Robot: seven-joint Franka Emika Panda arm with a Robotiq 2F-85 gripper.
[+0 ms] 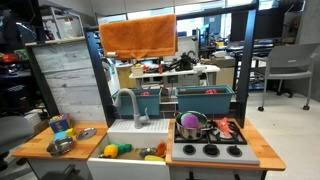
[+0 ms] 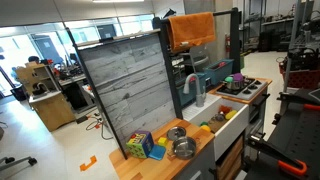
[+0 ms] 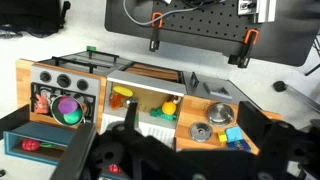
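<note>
In the wrist view my gripper stands open, its dark fingers spread wide with nothing held between them. It is high above a toy kitchen. The sink (image 1: 127,132) holds several toy foods, among them a yellow one (image 3: 169,107). On the stove (image 1: 214,150) sits a pot (image 1: 193,131) with a purple item (image 1: 190,120) in it, and a red item (image 1: 224,127) lies beside it. Metal bowls (image 2: 184,148) rest on the wooden counter near a colourful box (image 2: 139,144). Neither exterior view shows the gripper clearly.
An orange towel (image 1: 139,37) hangs from the top bar over the sink. A grey faucet (image 1: 133,105) rises behind the basin. Teal bins (image 1: 204,101) stand behind the stove. A black table (image 3: 205,30) lies in front of the kitchen, with floor between them.
</note>
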